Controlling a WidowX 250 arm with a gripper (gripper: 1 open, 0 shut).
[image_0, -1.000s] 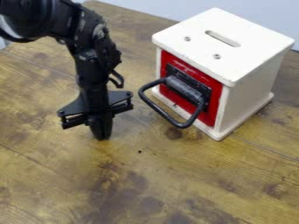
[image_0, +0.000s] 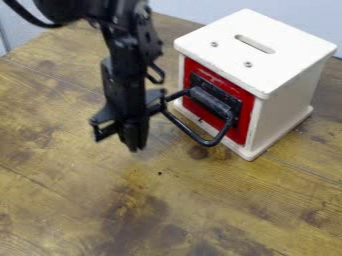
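Observation:
My black gripper (image_0: 134, 134) is shut, with nothing visible between its fingers. It hangs over the wooden table (image_0: 80, 200), left of a white box (image_0: 274, 60) with a red front panel (image_0: 237, 128). A black U-shaped handle (image_0: 219, 132) on a dark cylinder juts out from that panel, close to the gripper's right side. The gripper is blurred.
The box stands at the back right against a pale wall (image_0: 321, 15). The left and front of the table are clear.
My gripper has moved right, toward the box's handle. The box and handle look unmoved.

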